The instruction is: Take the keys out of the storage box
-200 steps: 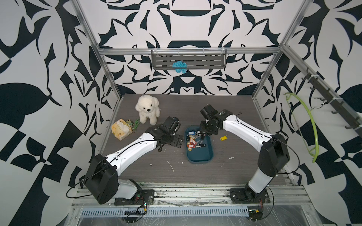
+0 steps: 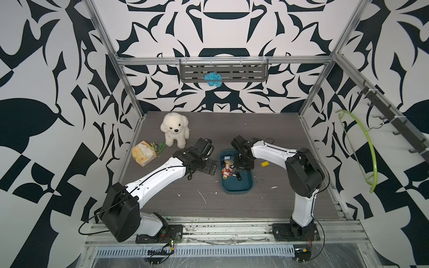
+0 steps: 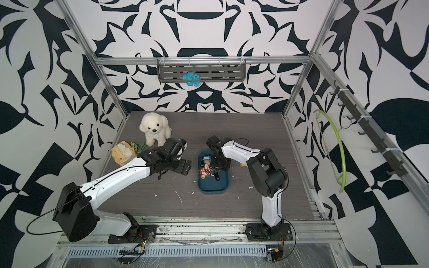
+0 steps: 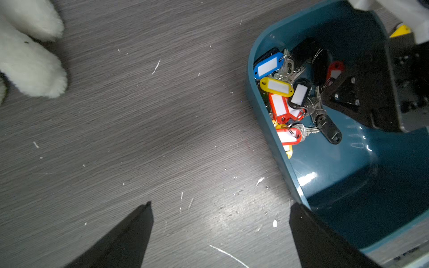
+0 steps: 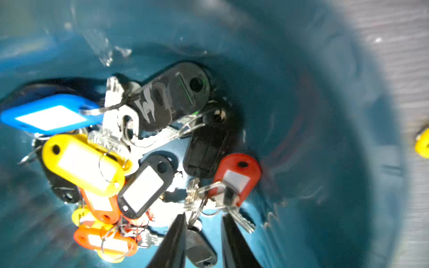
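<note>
The teal storage box (image 2: 238, 187) stands mid-table, with a pile of keys on colored tags against its left side. In the right wrist view the pile includes a blue tag (image 5: 53, 114), a yellow tag (image 5: 85, 165), a red tag (image 5: 238, 176) and several black ones. My right gripper reaches down into the box. Its fingers (image 5: 176, 241) stand part open, one on either side of a black tag (image 5: 199, 250) and its ring in that view; whether they touch cannot be told. My left gripper is open and empty over bare table, left of the box.
A yellow tag (image 2: 265, 164) lies on the table right of the box. A white plush dog (image 2: 175, 128) and a yellowish package (image 2: 144, 153) stand at the back left. Free table (image 2: 205, 129) lies behind the box and in front of it.
The left arm stays still.
</note>
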